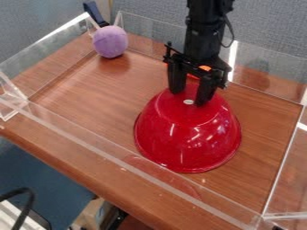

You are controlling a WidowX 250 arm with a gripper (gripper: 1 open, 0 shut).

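Observation:
A large glossy red dome-shaped object (186, 135), like an upturned bowl, sits on the right part of the wooden tray floor. My black gripper (192, 87) hangs directly over its top, with the fingertips low at or very near the dome's upper surface. The fingers are spread apart; whether they touch the red surface I cannot tell. A small orange item is partly hidden behind the gripper.
A purple ball (109, 42) lies at the back left corner. Clear plastic walls border the wooden surface (84, 99). The left and middle of the surface are clear.

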